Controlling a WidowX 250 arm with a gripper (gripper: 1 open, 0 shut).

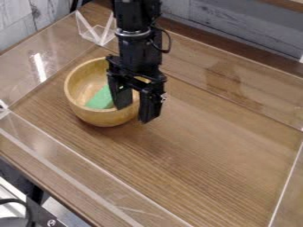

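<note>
The black robot arm comes down from the top centre, and its gripper [133, 99] stands open over the right part of a tan wooden bowl [85, 80]. A green object [101, 97] lies inside the bowl, to the left of the fingers. The arm partly hides the bowl. Whether the fingertips touch the bowl or the green object is unclear.
The wooden tabletop [201, 168] is clear to the right and in front. A wall runs along the back right. Clear plastic pieces at the upper left and a black cable at the bottom left are in view.
</note>
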